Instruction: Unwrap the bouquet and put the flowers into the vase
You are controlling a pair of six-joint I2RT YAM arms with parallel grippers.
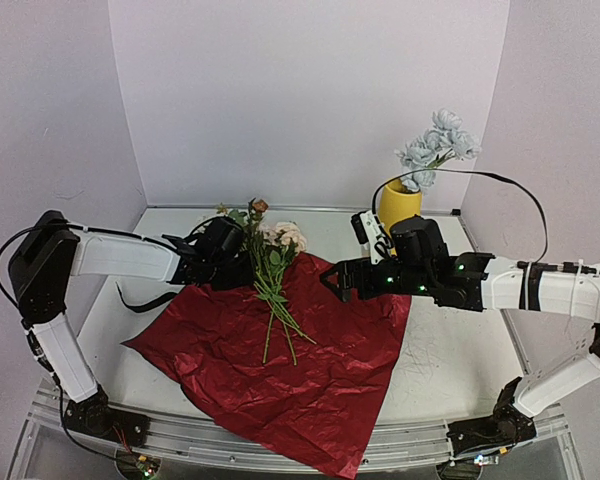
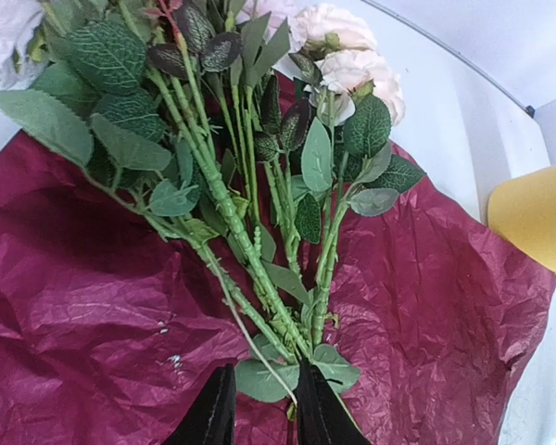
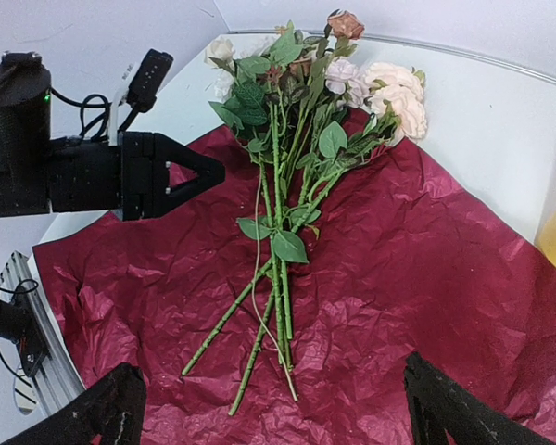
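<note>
Several cut flowers with cream and pink blooms point(image 3: 397, 93) lie in a bundle on dark red wrapping, their green stems point(image 1: 270, 290) crossing toward the front. Left of the stems, my left gripper hovers with a narrow gap between its fingers and nothing visibly held. Part of the blooms is hidden behind that arm from the top. The yellow vase point(image 1: 399, 203) stands at the back right and has pale blue flowers point(image 1: 435, 150) in it. Right of the bundle, in front of the vase, my right gripper is wide open and empty.
The red wrapping point(image 1: 280, 410) covers the middle of the white table point(image 1: 445, 350) and hangs over its front edge. A black strap point(image 1: 145, 303) lies at the left. Bare wrapping stretches between the stems and the right arm.
</note>
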